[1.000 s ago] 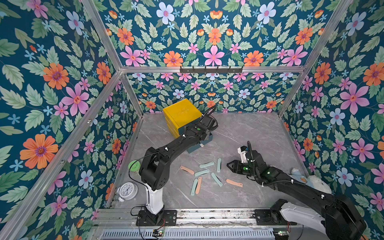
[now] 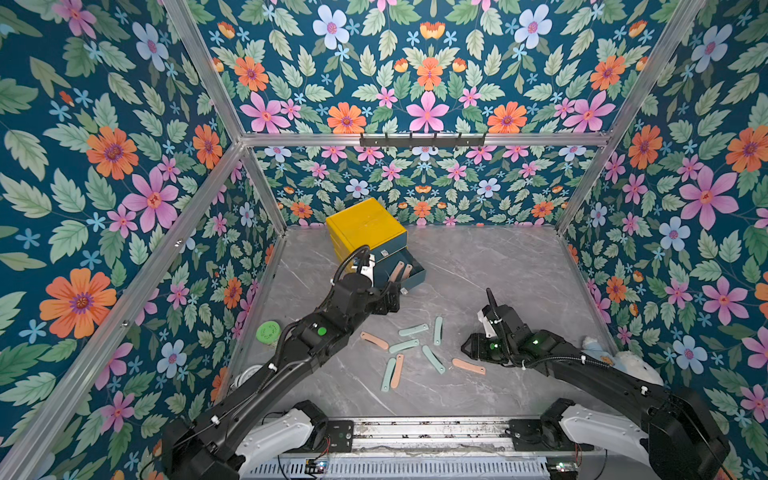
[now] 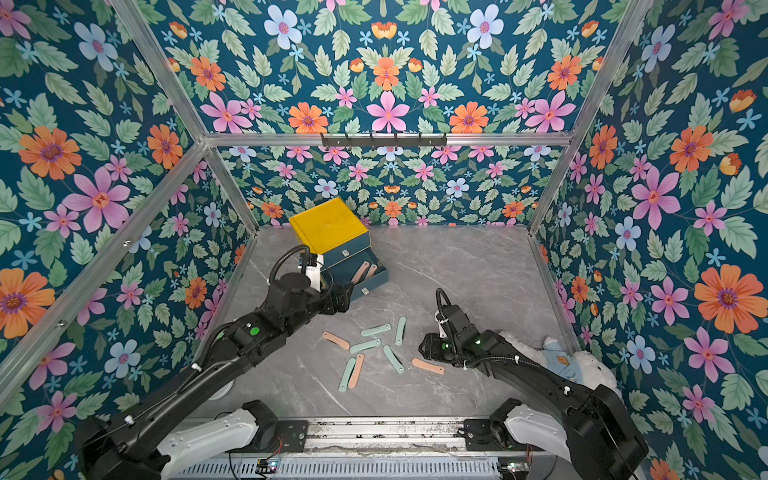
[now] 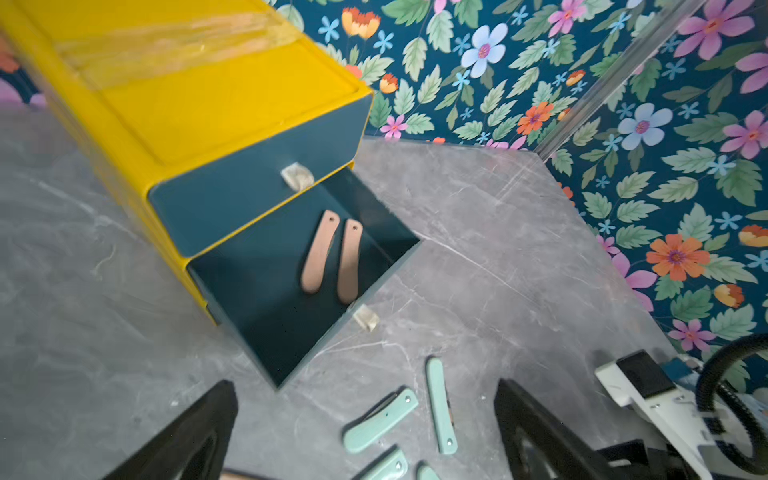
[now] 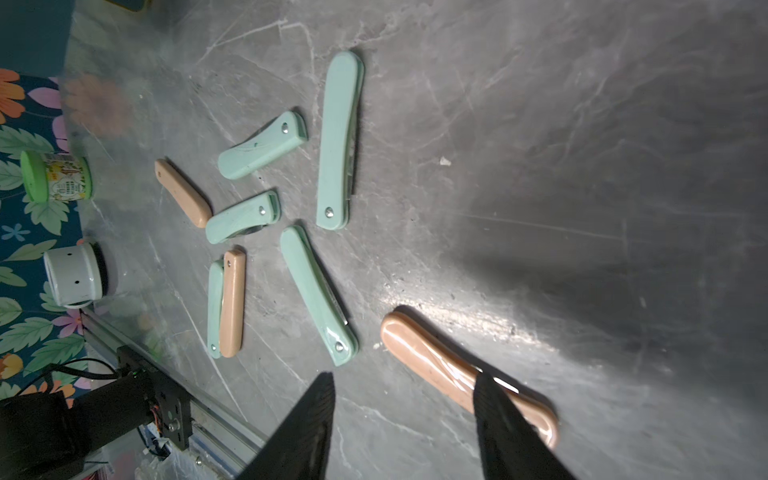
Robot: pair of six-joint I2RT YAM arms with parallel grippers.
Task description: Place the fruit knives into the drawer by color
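Observation:
Two pink knives (image 4: 318, 252) lie in the open lower drawer (image 4: 256, 296) of a yellow cabinet (image 4: 176, 96). My left gripper hangs open and empty above the grey table, in front of that drawer. On the table lie several mint knives (image 5: 340, 136) and several pink knives, one (image 5: 424, 356) beneath my right gripper, whose fingers stand apart above it, with nothing visibly held. Another pink knife (image 5: 232, 304) lies alongside a mint one at the near side. The upper drawer (image 4: 248, 188) is shut.
A green tub (image 2: 268, 331) and a white round item (image 5: 73, 276) sit at the left edge. A plush toy (image 3: 576, 364) lies at the right edge. The table's back right is clear.
My left arm has drawn back from over the drawer toward the front left, uncovering the knives inside. My right gripper has moved slightly toward the near pink knife.

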